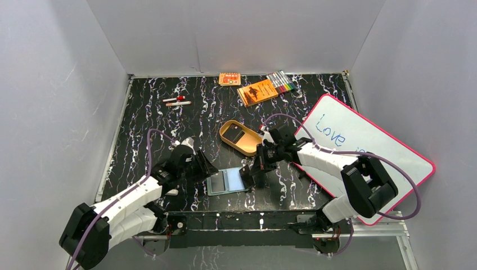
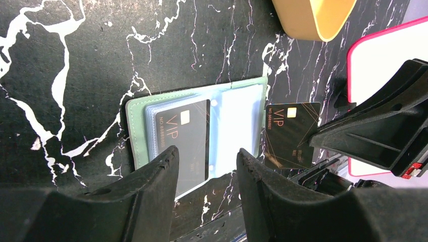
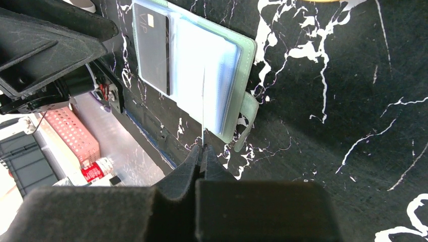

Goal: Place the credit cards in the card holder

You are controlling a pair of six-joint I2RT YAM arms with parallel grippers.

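Observation:
The open card holder (image 1: 226, 181) lies on the front of the table, dark VIP cards (image 2: 182, 133) in its left side and clear sleeves (image 2: 236, 126) on its right. My right gripper is shut on a black VIP card (image 2: 290, 133), seen edge-on in the right wrist view at the right sleeves and face-on beside the holder in the left wrist view. My left gripper hovers left of and above the holder, fingers apart, nothing between them.
A tan tray (image 1: 250, 143) with a dark card sits behind the holder. A whiteboard (image 1: 365, 157) takes up the right side. Books, markers and pens lie at the back. The back left of the table is mostly clear.

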